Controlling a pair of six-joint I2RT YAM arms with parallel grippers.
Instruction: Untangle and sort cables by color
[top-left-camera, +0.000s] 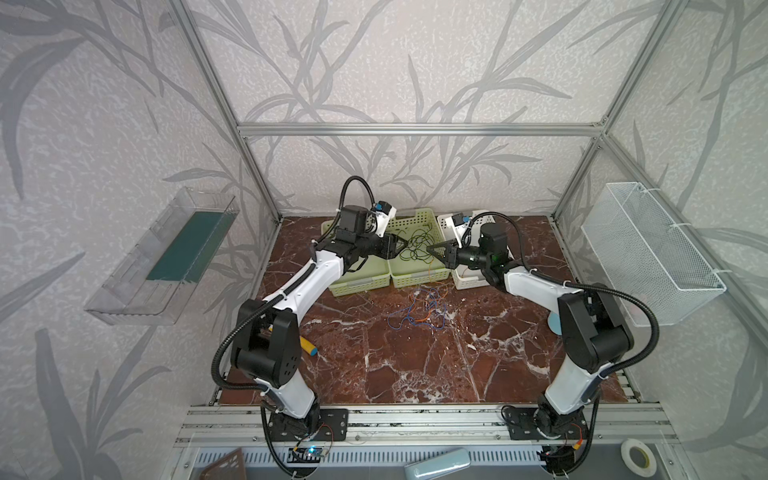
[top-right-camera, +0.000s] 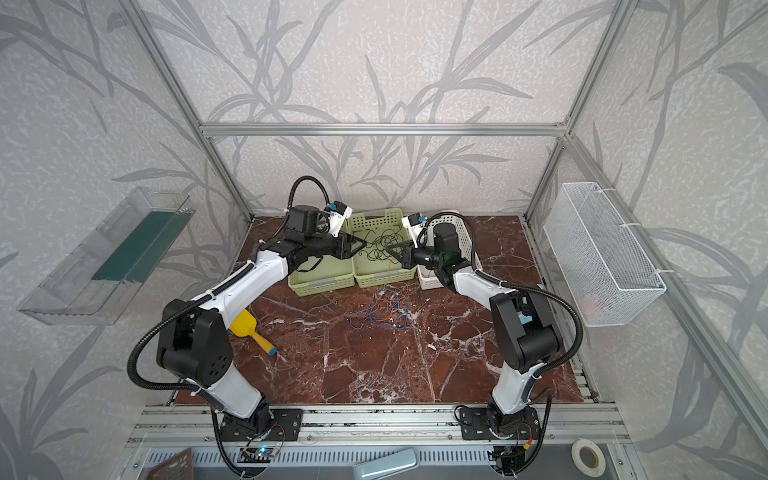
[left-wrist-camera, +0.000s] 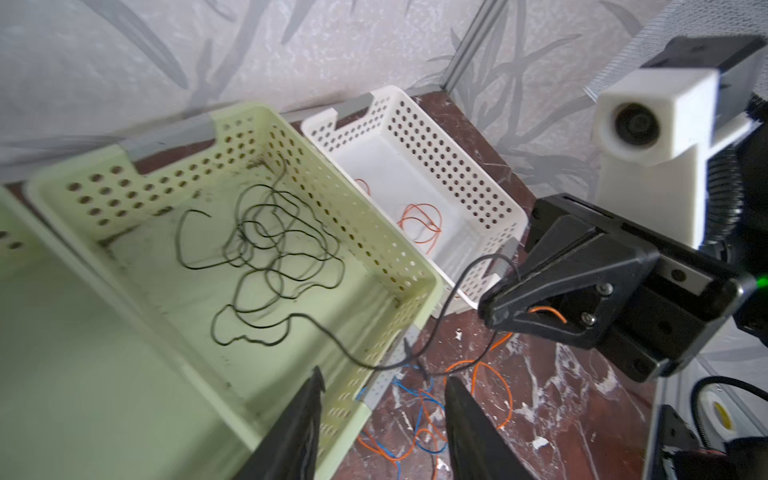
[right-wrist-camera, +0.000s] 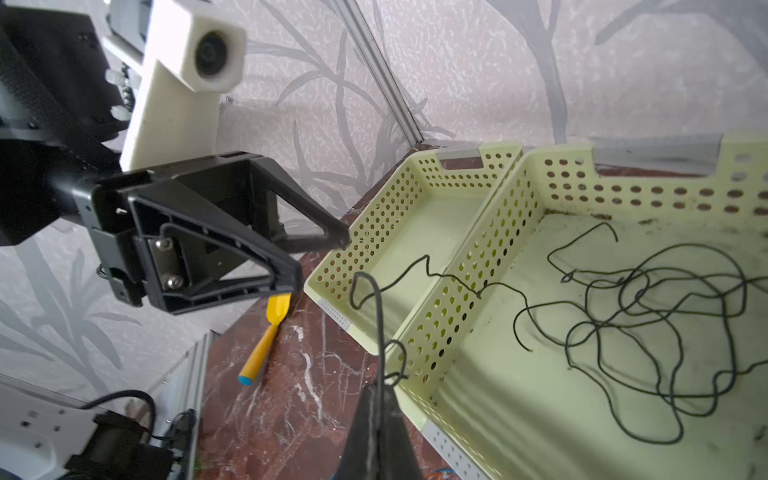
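Thin black cables (right-wrist-camera: 640, 304) lie tangled in the middle green basket (left-wrist-camera: 384, 312). One black strand rises from the tangle to my right gripper, whose fingers are closed together on it above the basket's front. My left gripper hangs opposite, its fingers (left-wrist-camera: 296, 428) apart; the black strand crosses the view near their tips, but none is clearly pinched. On the table in front lie blue and orange cables (top-left-camera: 424, 317), tangled together. Orange cable (left-wrist-camera: 420, 224) also rests in the white basket (left-wrist-camera: 472, 180) on the right.
The left green basket (right-wrist-camera: 448, 216) looks empty. A yellow scoop (top-right-camera: 252, 328) with a blue-tipped handle lies at the table's left. Free table surface (top-left-camera: 416, 372) stretches across the front. The two grippers face each other closely over the baskets.
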